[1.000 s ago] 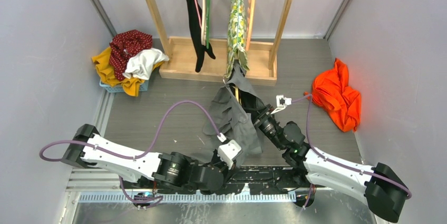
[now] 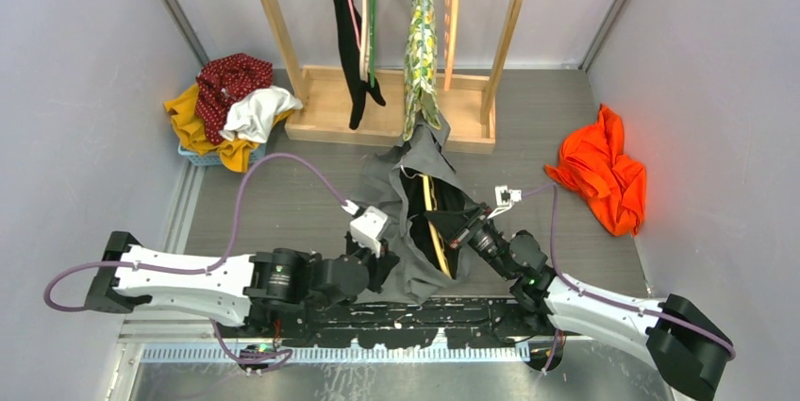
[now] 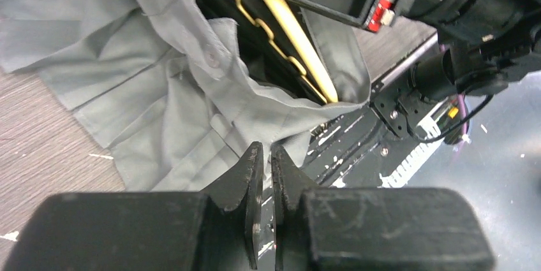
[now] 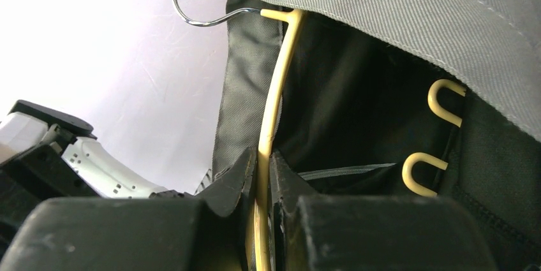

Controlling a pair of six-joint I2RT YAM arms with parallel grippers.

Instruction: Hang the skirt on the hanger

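A grey skirt with a black inside lies over the floor, its waist opening spread. Within the opening runs a yellow hanger. In the right wrist view its bar and metal hook show, along with two yellow loops. My right gripper closes around the hanger bar, one finger on each side. To the left of the opening, my left gripper has its fingertips close together with a narrow gap. Grey cloth shows at those tips; whether it is pinched is unclear.
Behind, a wooden rack carries hanging clothes, among them a yellow-green patterned garment close to the skirt. A basket of clothes stands left, and an orange cloth lies right. The floor between basket and skirt is clear.
My left gripper has moved left and away from the front edge. The skirt's opening has widened, uncovering more of the hanger and black inside. My right gripper has shifted slightly left.
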